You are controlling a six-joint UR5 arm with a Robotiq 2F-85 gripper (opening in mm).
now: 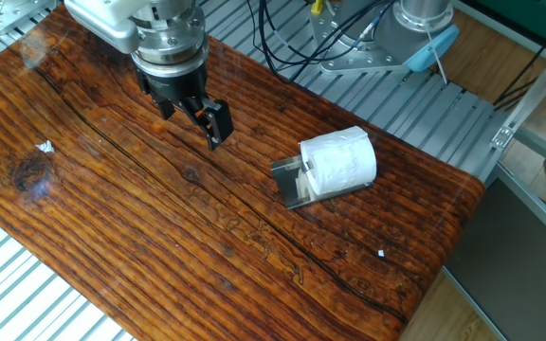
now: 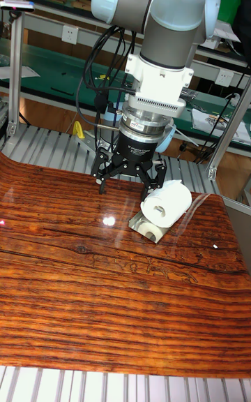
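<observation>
A white paper roll [image 1: 338, 161] lies on its side in a metal holder [image 1: 289, 183] on the brown wooden table. In exterior view 3 the same roll [image 2: 167, 203] shows its hollow end, with the shiny holder plate [image 2: 148, 227] beneath it. My black gripper [image 1: 191, 126] hangs above the table, to the left of the roll in exterior view 2 and apart from it. Its fingers are spread wide in exterior view 3, where the gripper [image 2: 124, 188] is open with nothing between the fingertips. From there, one finger appears close to the roll, behind it.
Small white scraps lie on the wooden table [image 1: 159, 256], one scrap [image 1: 45, 147] at the left and another [image 1: 381, 253] near the right end. Dark cables [image 1: 287, 43] run behind the table's back edge by the robot base. Most of the tabletop is clear.
</observation>
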